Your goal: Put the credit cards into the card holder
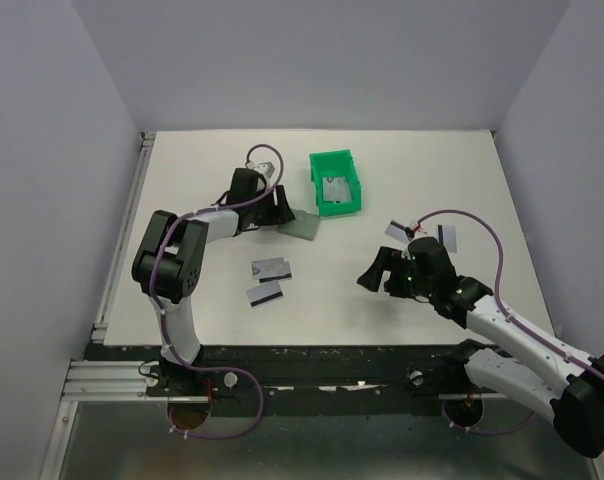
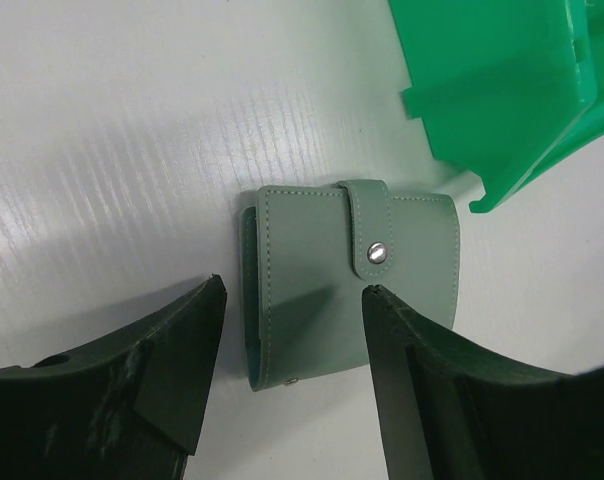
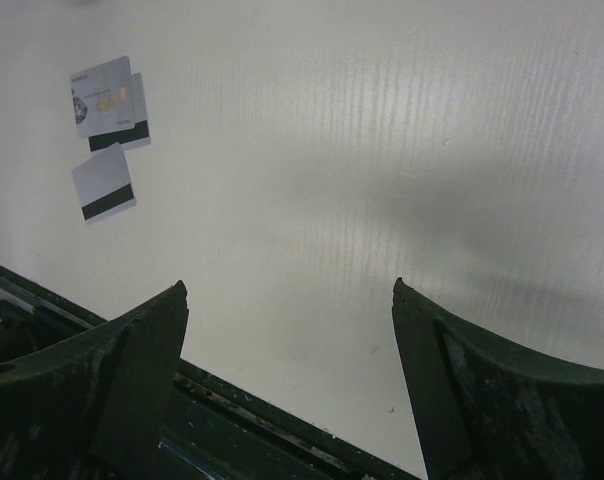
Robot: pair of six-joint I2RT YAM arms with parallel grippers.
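A sage-green card holder with a snap strap (image 2: 322,300) lies flat on the white table. My left gripper hangs over its near part, fingers apart on either side of the holder's left edge. Grey cards (image 1: 268,270) (image 3: 102,95) lie in a small group below the holder, with another card (image 1: 264,292) nearer the front. More cards (image 1: 447,236) lie at the right, partly behind my right arm. My right gripper stands open over bare table, nothing between its fingers.
A green bin (image 1: 334,205) with grey contents stands behind the holder, close to it. The table's middle is clear. Its dark front edge (image 1: 312,350) runs below both arms.
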